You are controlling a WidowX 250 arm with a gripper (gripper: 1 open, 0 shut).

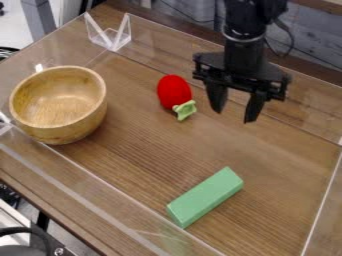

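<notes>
My black gripper point(238, 92) hangs over the upper middle of the wooden table, to the right of a red object point(174, 91) with a small light-green piece point(185, 108) beside it. Its fingers are open. A wooden bowl point(56, 112) sits at the left, and a green bar point(206, 200) lies at the lower middle right.
A clear V-shaped holder point(110, 30) stands at the back left. The table's right side point(281, 170) is clear. A dark cable curves at the bottom left corner.
</notes>
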